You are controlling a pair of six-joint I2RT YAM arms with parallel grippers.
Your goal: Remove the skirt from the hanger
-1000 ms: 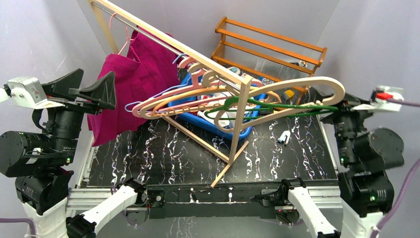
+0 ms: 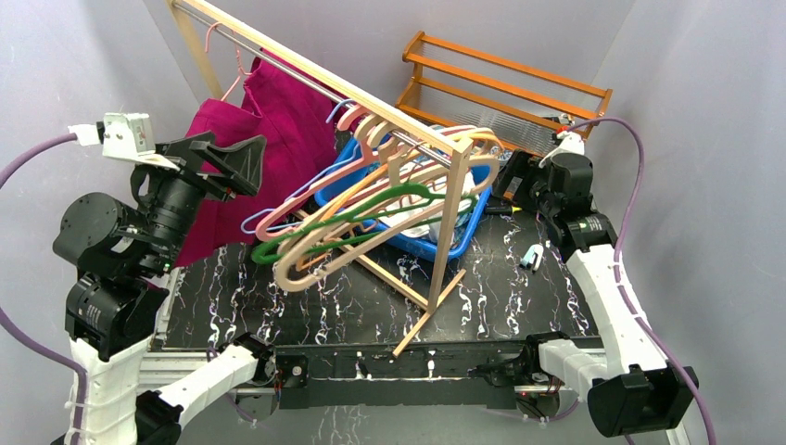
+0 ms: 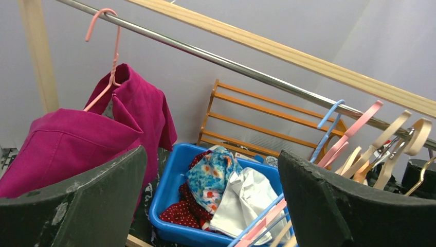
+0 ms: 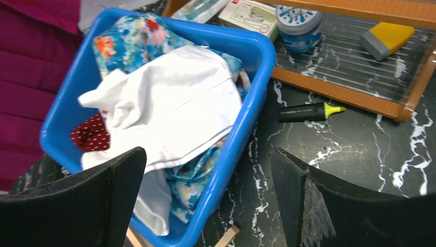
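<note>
A magenta skirt [image 2: 269,139] hangs at the rack's left end. In the left wrist view the skirt [image 3: 77,139] drapes over a pink hanger [image 3: 114,67], whose hook sits on the metal rail [image 3: 205,54]. My left gripper [image 2: 248,169] is open in front of the skirt, apart from it, with nothing between its fingers. At the right, my right gripper [image 2: 508,181] also stands open and empty, beside the blue basket [image 4: 234,139], which holds white, floral and dotted red cloths. The skirt's far side is hidden.
Several empty hangers, among them a green one [image 2: 269,250], crowd the rail's near end between the arms. The rack's wooden post [image 2: 449,232] stands in the middle. Behind is a wooden shelf [image 2: 510,69]. A marker [image 4: 303,112] lies right of the basket.
My right gripper has moved left and the empty hangers have swung away from it. The left gripper has shifted right and is still open. The skirt stays on its hanger.
</note>
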